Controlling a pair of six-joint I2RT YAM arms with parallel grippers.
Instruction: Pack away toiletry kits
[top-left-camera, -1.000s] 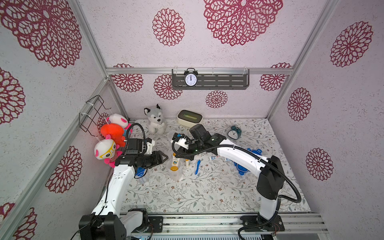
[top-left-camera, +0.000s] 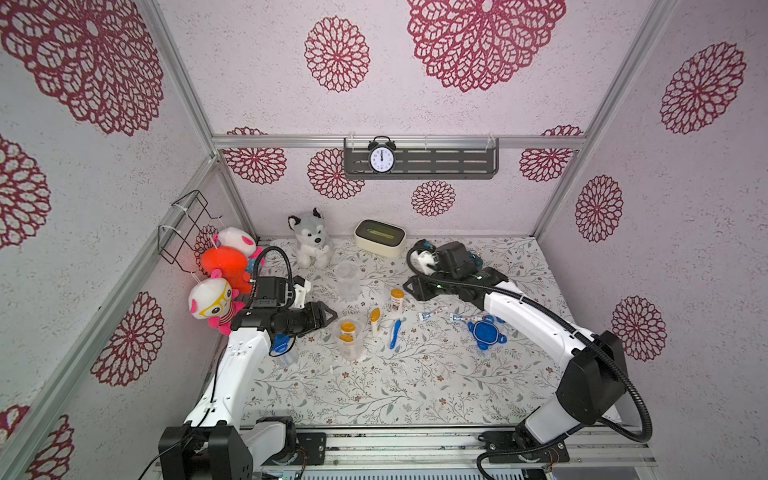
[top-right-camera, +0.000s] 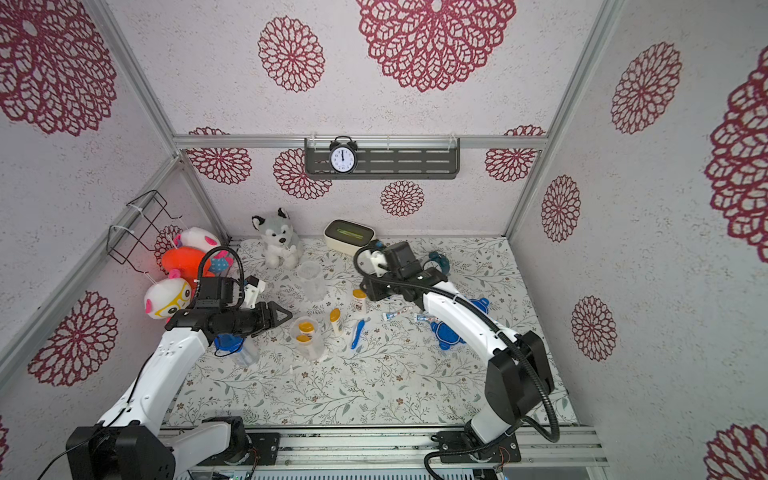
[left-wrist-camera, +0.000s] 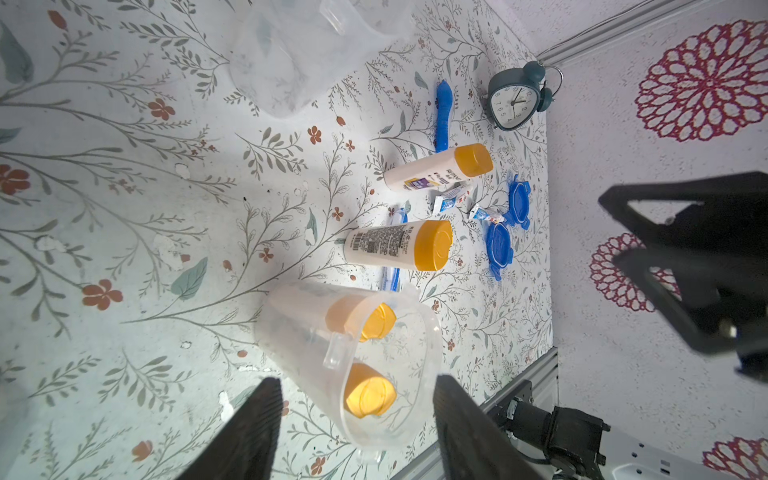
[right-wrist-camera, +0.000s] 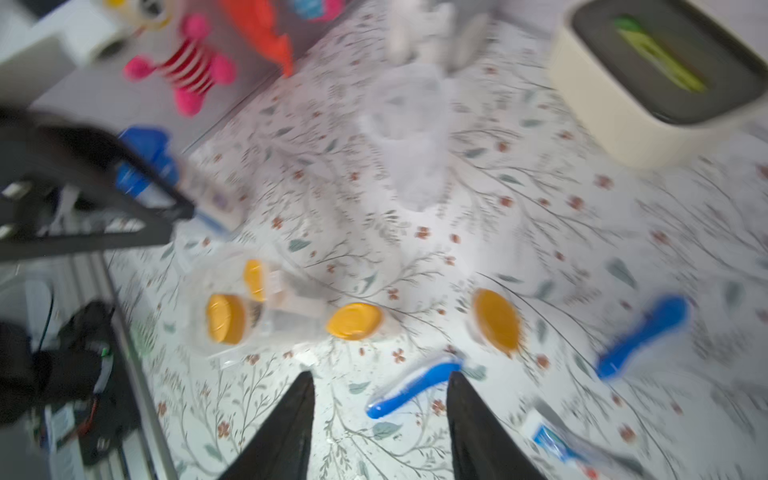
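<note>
A clear cup holds two orange-capped bottles. In the left wrist view my left gripper has its fingers spread with the cup between and beyond them; whether they touch it I cannot tell. Two more orange-capped bottles, a near one and a farther one, stand on the table. My right gripper is open and empty above the table, close to the farther bottle. A blue toothbrush and small toothpaste tubes lie to the right. Behind stands a second clear cup, seemingly empty.
Blue lids lie at the right. A blue-topped cup sits beneath the left arm. A plush husky and a cream box line the back. The front table area is clear.
The right gripper was above the cup with a bottle lowered into it; now it is away to the right and empty. Two bottles are in the cup. The left arm looks still.
</note>
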